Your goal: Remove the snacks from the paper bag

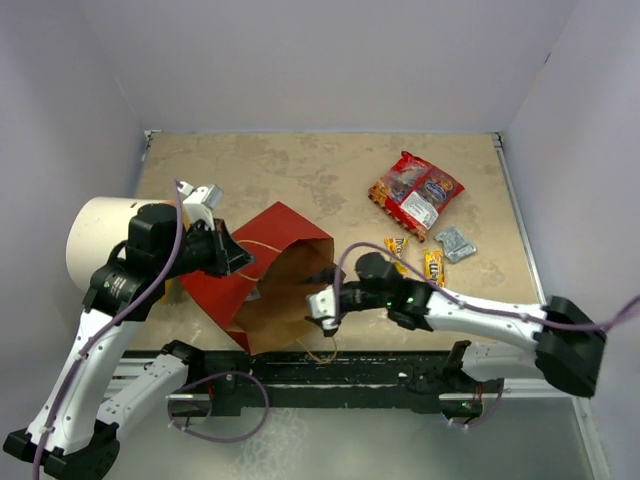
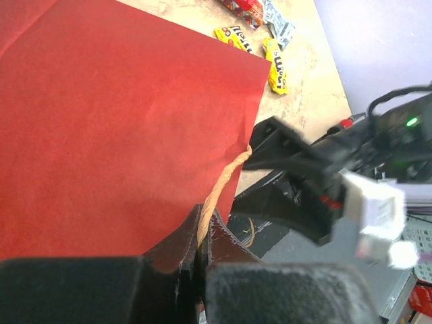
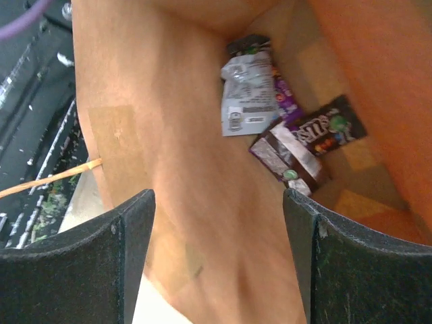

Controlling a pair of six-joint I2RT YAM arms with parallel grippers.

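Observation:
The red paper bag (image 1: 225, 294) lies on its side, mouth facing right. My left gripper (image 1: 236, 258) is above it, shut on its twisted handle (image 2: 221, 185). My right gripper (image 1: 322, 298) is open at the bag's mouth. In the right wrist view, between and beyond its fingers, a silver-white packet (image 3: 246, 101), a purple packet (image 3: 287, 101) and dark wrapped snacks (image 3: 287, 152) lie deep inside the bag, none held.
Right of the bag lie a large red snack bag (image 1: 410, 190), a grey packet (image 1: 456, 243) and yellow packets (image 1: 433, 266). A white cylinder (image 1: 95, 240) stands at left. The back middle is clear.

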